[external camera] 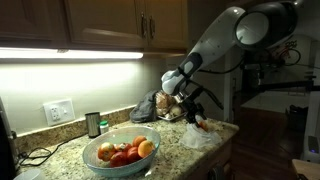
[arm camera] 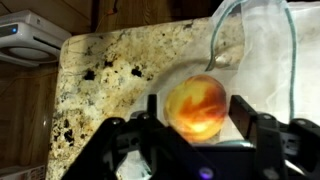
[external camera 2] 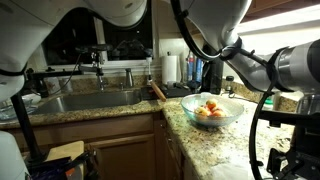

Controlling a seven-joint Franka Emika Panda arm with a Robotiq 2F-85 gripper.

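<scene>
A round orange-yellow fruit with red patches (arm camera: 196, 107) sits between the fingers of my gripper in the wrist view. The fingers are shut on it, with a finger (arm camera: 240, 110) against its side. Around and beneath the fruit spreads a clear plastic bag (arm camera: 255, 65); whether the fruit is free of the bag cannot be told. From exterior view 1, the gripper (external camera: 203, 122) is low over the bag (external camera: 196, 137) at the counter's right end. Exterior view 2 hides the fruit.
A large pale bowl (external camera: 100, 150) full of fruit stands on the counter, left of the bag. Behind the gripper a basket (external camera: 170, 103) and a dark bag rest by the wall. The counter's front edge (external camera: 205, 165) runs close to the plastic bag.
</scene>
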